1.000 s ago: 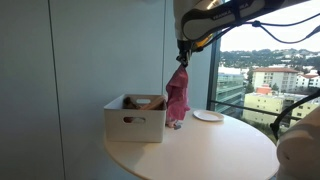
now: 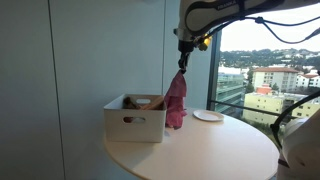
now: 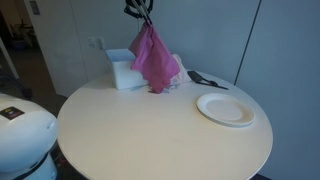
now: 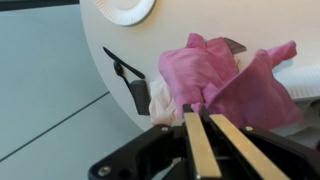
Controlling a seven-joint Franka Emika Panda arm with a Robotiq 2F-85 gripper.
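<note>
A pink cloth (image 3: 153, 60) hangs from my gripper (image 2: 183, 67), which is shut on its upper end. In exterior view 1 the cloth drapes just to the right of the white box (image 2: 132, 130). In exterior view 2 it hangs in front of part of that box, and its lower tip is near the tabletop. The wrist view shows the cloth (image 4: 200, 75) spread out beyond the fingers (image 4: 200, 150); whether its lower part touches the table cannot be told.
A white plate (image 3: 226, 109) lies on the round white table (image 3: 150, 140). Dark utensils (image 4: 126, 66) and a pale cloth (image 4: 162, 103) lie near the table's edge. Several items fill the box. The table's front is clear.
</note>
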